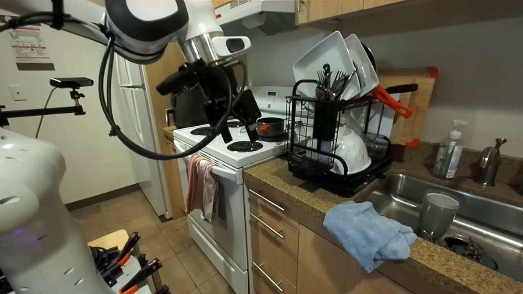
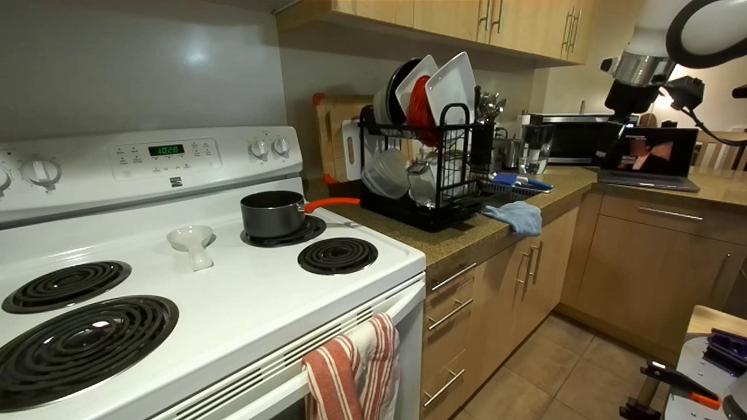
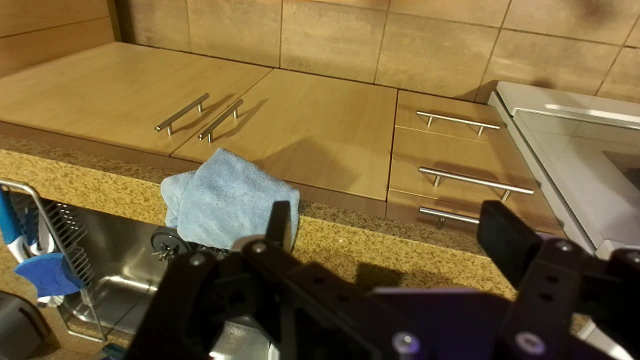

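My gripper is open, its two black fingers wide apart with nothing between them. In exterior view 1 it hangs in the air, pointing down in front of the stove. A crumpled light-blue cloth [image 1: 370, 234] drapes over the counter's front edge beside the sink. The wrist view shows this blue cloth [image 3: 231, 201] left of the fingers, lower down and apart from them. On a rear burner stands a dark pot [image 2: 273, 214] with a red handle. A red-and-white striped towel [image 2: 355, 371] hangs from the oven handle.
A loaded black dish rack [image 1: 338, 166] stands on the counter between stove and sink [image 1: 402, 188]. The sink holds a clear cup [image 1: 437, 214]. A white spoon rest [image 2: 192, 241] lies on the stovetop. Some counter [image 3: 372, 249] by the cloth is bare.
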